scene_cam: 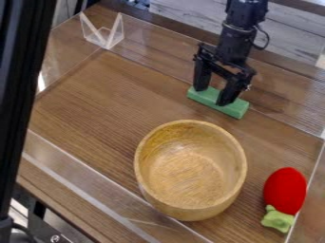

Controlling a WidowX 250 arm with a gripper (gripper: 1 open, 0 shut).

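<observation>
My black gripper (221, 82) is low at the back right, its two fingers pointing down over a green block (229, 110) lying flat on the wooden table. The fingers stand apart at or just above the block; whether they touch it I cannot tell.
A large tan bowl (191, 167) sits at the front middle. A red object (287, 190) with a green part lies at the front right. A clear plastic object (105, 28) is at the back left. The table's middle left is clear.
</observation>
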